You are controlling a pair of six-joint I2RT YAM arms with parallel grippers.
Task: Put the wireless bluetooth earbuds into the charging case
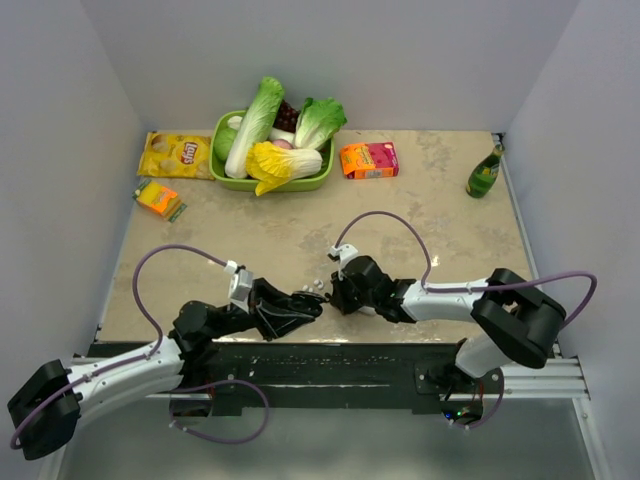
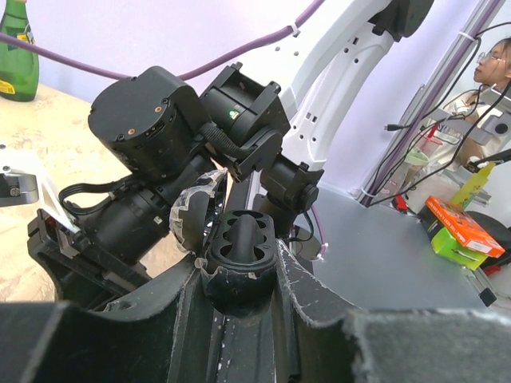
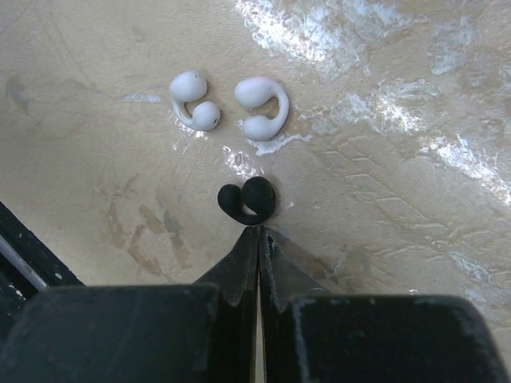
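Held between the fingers of my left gripper is the black charging case, its lid raised and its inside showing an upright middle post between hollows. From above, the left gripper hangs near the table's front edge. A curved black earbud lies on the table in the right wrist view. The tips of my right gripper are shut right at the earbud's bend; whether any of it is pinched does not show. Just beyond lie two white earbuds.
A green vegetable basket, a chips bag, a juice box, a red-orange box and a green bottle stand toward the back and sides. Mid-table is free. The two arms' ends are close together.
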